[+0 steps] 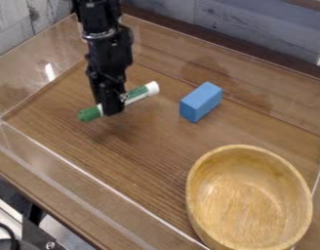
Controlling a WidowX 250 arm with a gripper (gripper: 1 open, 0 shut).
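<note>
My black gripper [110, 98] is shut on a green and white marker with one green end and one white end, held at a slant over the wooden table [110, 161], left of the middle of the view. The fingers partly hide the marker's middle. The marker is held up clear of the table.
A blue block [201, 101] lies to the right of the marker. A round tan bowl [249, 195] fills the lower right. The table's left edge runs down the left side; the area below the gripper is clear.
</note>
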